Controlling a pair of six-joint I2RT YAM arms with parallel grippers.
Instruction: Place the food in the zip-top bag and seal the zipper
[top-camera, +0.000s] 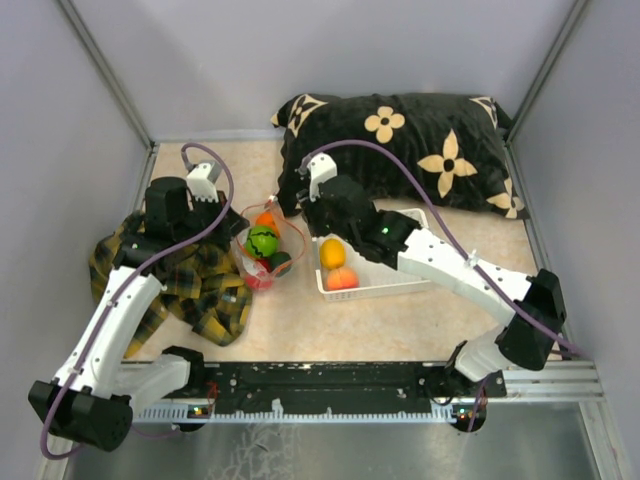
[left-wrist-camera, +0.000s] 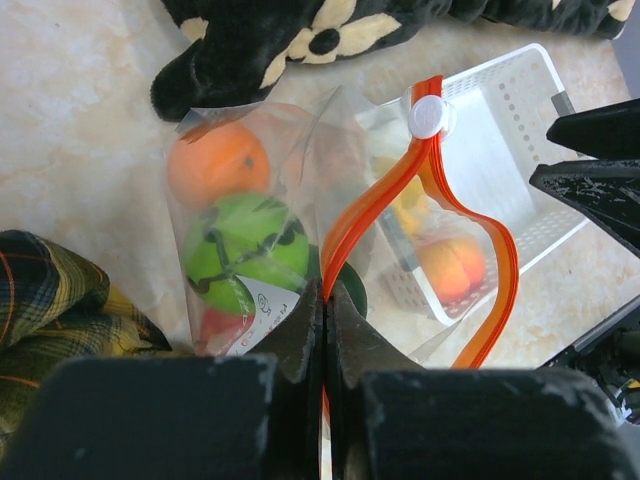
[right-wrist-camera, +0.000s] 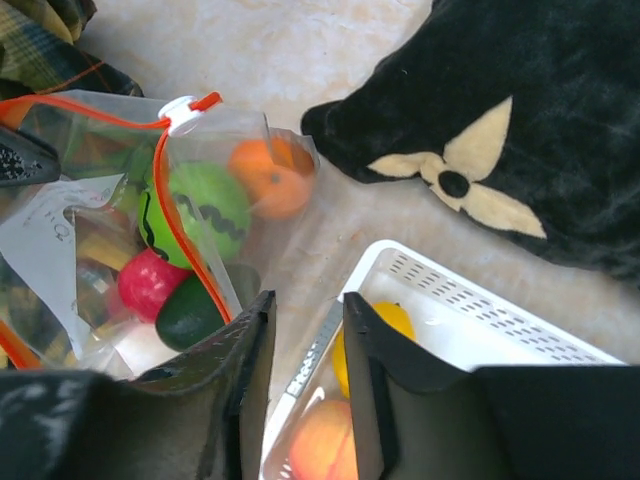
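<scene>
The clear zip top bag (top-camera: 247, 262) has an orange zip (left-wrist-camera: 502, 240) with a white slider (left-wrist-camera: 428, 117), and its mouth stands apart. Inside it are an orange (right-wrist-camera: 270, 178), a striped green melon (right-wrist-camera: 200, 212), a red fruit (right-wrist-camera: 150, 284) and a dark green avocado (right-wrist-camera: 190, 315). My left gripper is shut on the bag's zip edge. On the other side, my right gripper is partly open above the basket's near left edge, with nothing between its fingers. A yellow fruit (top-camera: 332, 253) and a peach (top-camera: 341, 278) lie in the white basket (top-camera: 375, 291).
Behind the bag and basket lies a dark flowered cushion (top-camera: 400, 145). A plaid cloth (top-camera: 215, 305) is bunched at the left, under my left arm. Bare table (top-camera: 330, 330) shows in front of the basket.
</scene>
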